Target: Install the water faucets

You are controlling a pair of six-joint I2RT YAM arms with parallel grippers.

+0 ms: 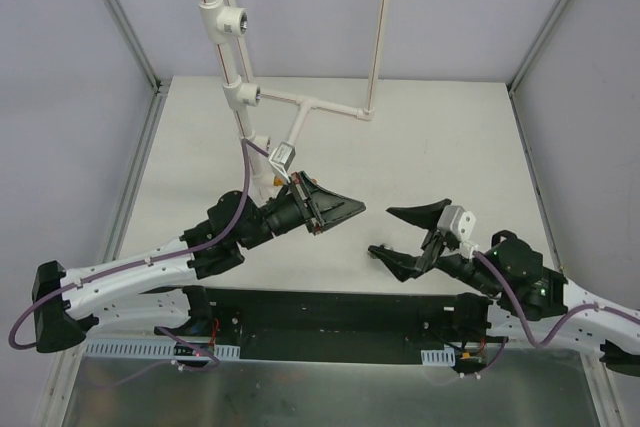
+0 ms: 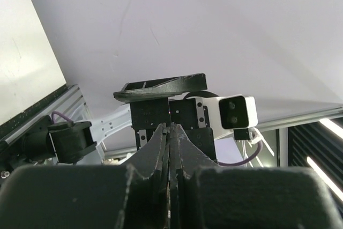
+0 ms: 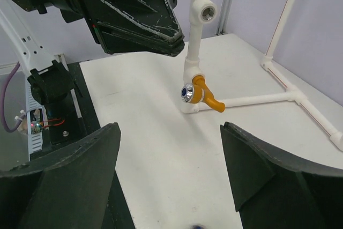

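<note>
My left gripper [image 1: 361, 209] is shut, its fingertips meeting with nothing between them in the left wrist view. Facing it, my right gripper [image 1: 381, 231] stands open and empty, its fingers wide apart in the right wrist view. The green faucet is in neither gripper. A small blue spot [image 3: 198, 227], which may be its cap, shows low on the board at the bottom edge of the right wrist view; the rest is out of sight. An orange faucet [image 3: 206, 95] sits at the lowest fitting of the white upright pipe [image 3: 194, 41].
Higher up the pipe are bare sockets [image 1: 236, 21], their openings facing right. More white pipe [image 1: 330, 107] runs along the back of the white board [image 1: 450, 147]. The board's back right corner is clear.
</note>
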